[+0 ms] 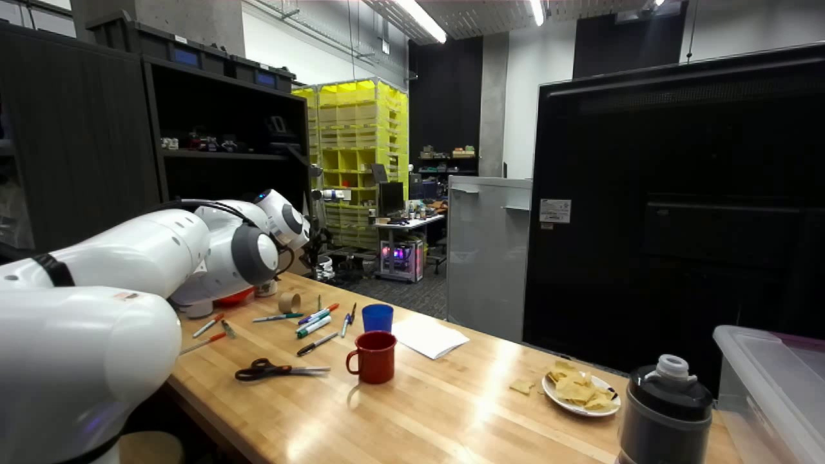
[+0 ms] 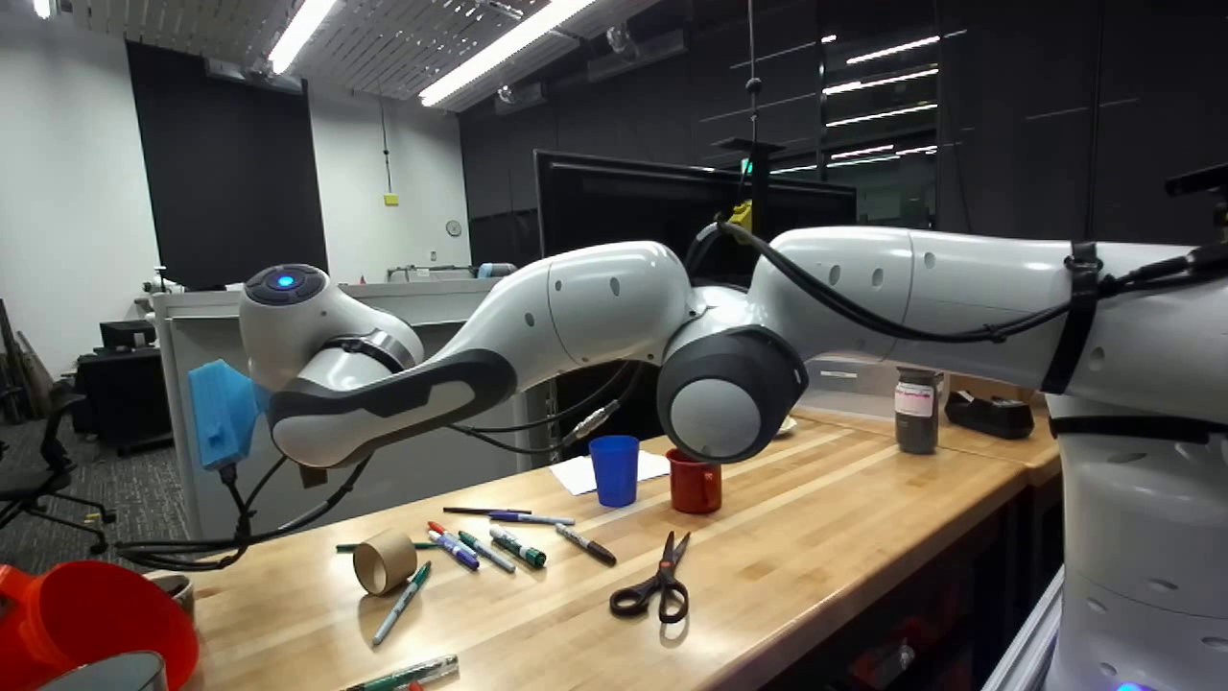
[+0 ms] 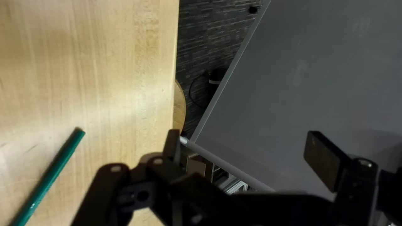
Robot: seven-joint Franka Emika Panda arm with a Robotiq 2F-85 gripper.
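In the wrist view my gripper is open, its two dark fingers wide apart with nothing between them. It hangs by the table's far edge, one finger over the wood and the other past it. A green pen [image 3: 49, 179] lies on the table to the left there. Several pens and markers, such as a green marker [image 2: 518, 547], are scattered on the table beside a cardboard tape roll [image 2: 386, 563]. Black-handled scissors [image 2: 658, 585], a red mug [image 1: 376, 357] and a blue cup [image 1: 377, 318] stand or lie further along.
White paper [image 1: 429, 337] lies behind the cups. A plate of chips [image 1: 581, 392], a dark bottle [image 1: 666, 417] and a clear bin [image 1: 773, 386] occupy the far end. An orange-red container [image 2: 121, 622] sits at the other end. Bare wood lies around the scissors and mug.
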